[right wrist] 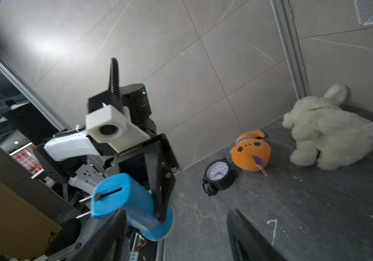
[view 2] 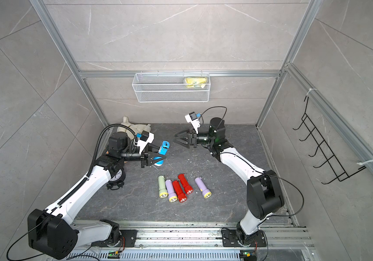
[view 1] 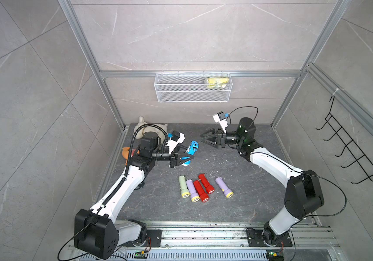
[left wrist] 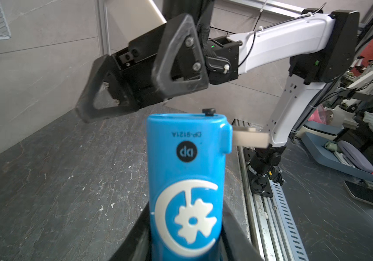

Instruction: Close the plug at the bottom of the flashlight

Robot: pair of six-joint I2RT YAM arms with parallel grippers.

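A blue flashlight [view 1: 191, 147], also seen in the top right view [view 2: 164, 147], is held raised by my left gripper [view 1: 185, 157], shut on it. In the left wrist view its blue body [left wrist: 186, 174] shows a black logo, printed text and a pale piece sticking out at the side near its upper end. In the right wrist view the flashlight [right wrist: 123, 198] has a dark slot on the facing end. My right gripper [view 1: 208, 138] is part open, empty, to the right of the flashlight and a little apart from it.
Several green, purple and red flashlights [view 1: 203, 194] lie on the front middle of the table. A white plush toy [right wrist: 325, 130], orange toy [right wrist: 250, 154] and clock [right wrist: 219, 171] are at the back left. A wire basket [view 1: 193, 87] hangs on the back wall.
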